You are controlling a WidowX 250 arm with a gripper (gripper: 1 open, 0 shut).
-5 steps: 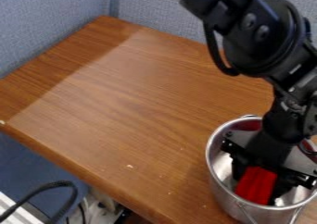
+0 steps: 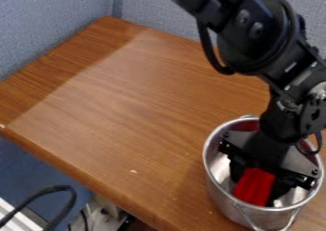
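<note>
My black gripper [image 2: 268,162] reaches down into a silver metal pot [image 2: 223,189] at the lower right of the wooden table. It is shut on a red object [image 2: 254,185] inside the pot, which is partly hidden by the fingers and the arm.
The wooden table [image 2: 128,101] is clear to the left and behind the pot. Grey padded panels line the back and left side. Black cables lie below the table's front left edge.
The gripper has shifted slightly to the left with the red object, and the pot has moved slightly left too.
</note>
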